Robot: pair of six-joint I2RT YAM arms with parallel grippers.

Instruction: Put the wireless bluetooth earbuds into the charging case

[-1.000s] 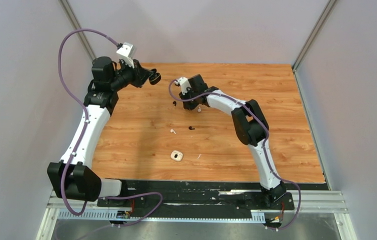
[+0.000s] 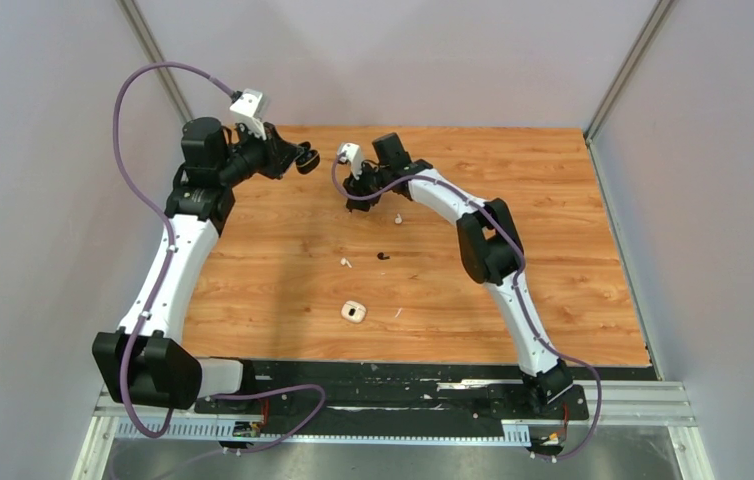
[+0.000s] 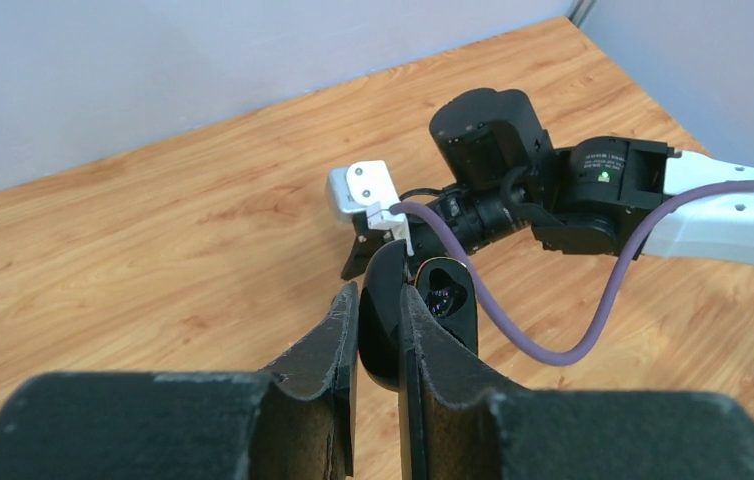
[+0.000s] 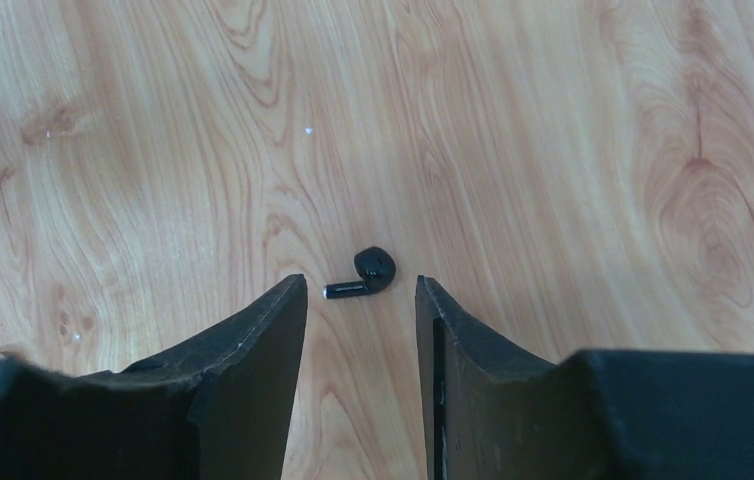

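Observation:
My left gripper is shut on a black open charging case (image 3: 445,305), held above the table at the upper left of the top view (image 2: 307,158). My right gripper stands open low over the table, pointing down at a black earbud (image 4: 373,268) that lies on the wood ahead of its fingertips. Other small buds lie on the table in the top view: a black one (image 2: 383,256), a white one (image 2: 346,262) and another white one (image 2: 398,219). A white case (image 2: 353,311) lies near the front.
The wooden table (image 2: 553,300) is clear on the right and at the front left. Grey walls border it at the back and sides. Purple cables run along both arms.
My right gripper has risen and shifted toward the left, now covering the black earbud at the back in the top view. The left arm is nearly still.

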